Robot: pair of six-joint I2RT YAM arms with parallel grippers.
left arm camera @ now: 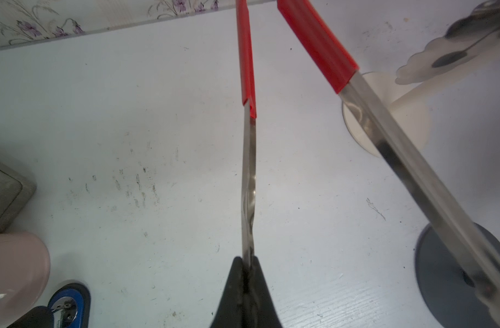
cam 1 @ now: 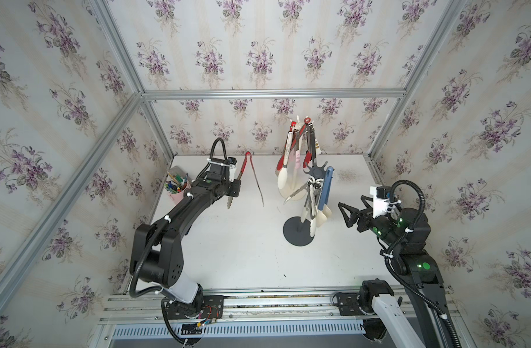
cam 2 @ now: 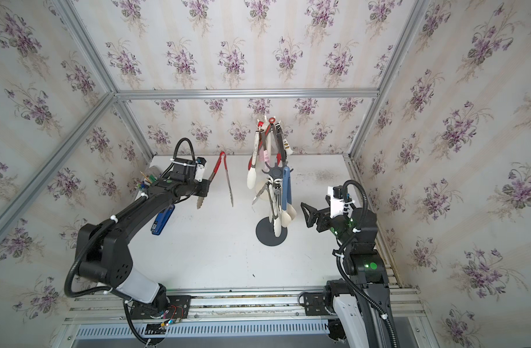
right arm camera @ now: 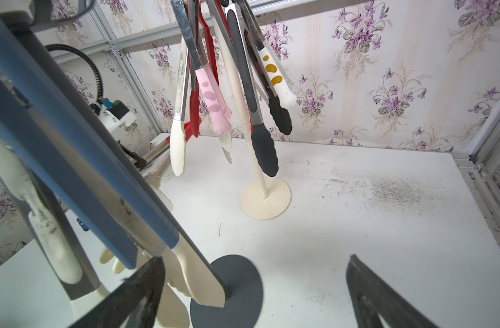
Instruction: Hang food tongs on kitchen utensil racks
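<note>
A pair of red-handled steel tongs hangs from my left gripper, which is shut on one of its legs; the other leg swings to the right. In the top views the tongs stand spread, left of the racks. A cream rack behind carries several tongs with red, pink, white and black handles. A dark rack in front carries blue and cream utensils. My right gripper stands open to the right of the dark rack, nothing between its fingers.
A pink cup of pens and a blue tool are at the table's left. The table's front and back right are clear. Wallpapered walls and metal rails enclose the space.
</note>
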